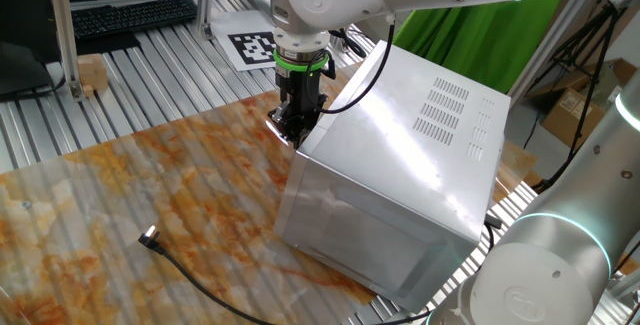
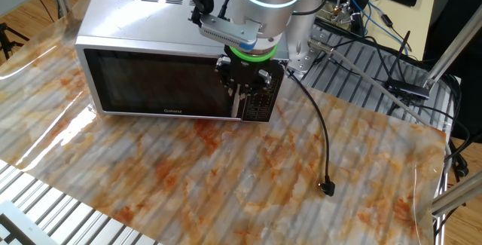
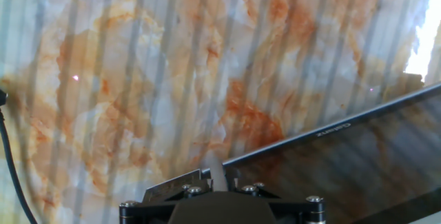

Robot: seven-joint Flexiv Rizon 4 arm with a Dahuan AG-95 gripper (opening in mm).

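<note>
A silver microwave (image 1: 400, 135) stands on the marbled tabletop, its dark door (image 2: 162, 83) shut against the body. My gripper (image 2: 239, 93) points down at the front of the microwave, near the boundary between door and control panel (image 2: 260, 103). Below it, the pale upright door handle (image 2: 236, 108) shows. In the wrist view, the handle (image 3: 218, 172) rises between the two fingers of my gripper, which stand close on either side. Whether they press on it cannot be made out. Much of the handle is hidden by the gripper.
A black power cord with its plug (image 1: 150, 237) lies on the tabletop beside the microwave. In front of the door, the marbled tabletop (image 2: 196, 173) is clear. A printed marker sheet (image 1: 248, 43) and a keyboard (image 1: 135, 17) lie beyond the tabletop's edge.
</note>
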